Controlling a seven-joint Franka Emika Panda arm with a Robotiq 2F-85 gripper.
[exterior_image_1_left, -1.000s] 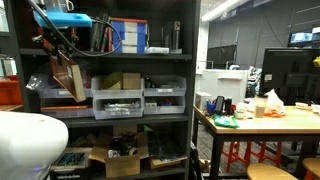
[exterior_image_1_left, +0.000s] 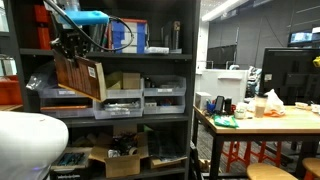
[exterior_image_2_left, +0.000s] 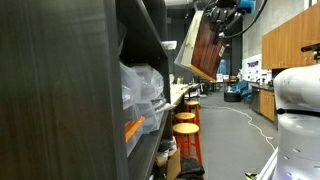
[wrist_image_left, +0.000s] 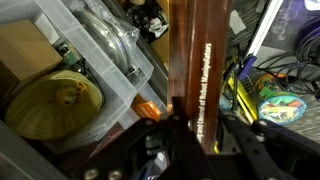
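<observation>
A flat brown, book-like object (exterior_image_1_left: 84, 77) hangs tilted in front of the shelf in exterior view 1, with my gripper (exterior_image_1_left: 70, 46) at its upper edge. Exterior view 2 has the same brown object (exterior_image_2_left: 210, 45) slanting down from the gripper (exterior_image_2_left: 228, 14), a pale side towards the shelf. Looking down from the wrist, I see its narrow reddish-brown edge (wrist_image_left: 198, 60) running between the dark fingers. The gripper is shut on it. Most of its broad faces are hidden in the wrist view.
Upright books and binders (exterior_image_1_left: 128, 36) fill part of the upper shelf. Below are clear plastic drawers (exterior_image_1_left: 165, 100) and an open cardboard box (exterior_image_1_left: 118, 155). A wooden table (exterior_image_1_left: 265, 122) with small items stands right; stools (exterior_image_2_left: 185, 128) line the aisle.
The brown object has turned so that more of its broad face shows in exterior view 1. It has swung right, along with my gripper.
</observation>
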